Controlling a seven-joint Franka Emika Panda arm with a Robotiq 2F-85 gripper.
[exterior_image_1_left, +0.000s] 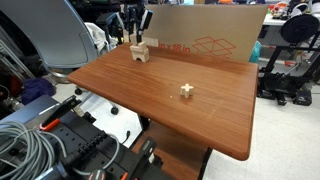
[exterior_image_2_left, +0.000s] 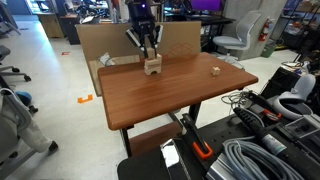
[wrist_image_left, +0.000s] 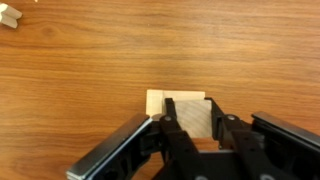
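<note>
At the far end of the wooden table stands a pale block structure (exterior_image_1_left: 140, 53), also visible in exterior view 2 as a light block (exterior_image_2_left: 153, 67). Directly over it is my gripper (exterior_image_1_left: 137, 41), pointing down. In the wrist view a pale block (wrist_image_left: 194, 118) sits between the fingers, so the gripper is shut on it. Beneath it, part of another pale block (wrist_image_left: 156, 101) shows; whether the two touch cannot be made out. A small cross-shaped pale block (exterior_image_1_left: 186, 90) lies alone on the table, away from the gripper.
The wooden table (exterior_image_1_left: 150, 93) has wide bare room around the lone block. A cardboard panel (exterior_image_1_left: 207, 32) rises along the table's far side, close to the arm. Cables (exterior_image_1_left: 28, 150) and dark equipment lie off the table at the front left.
</note>
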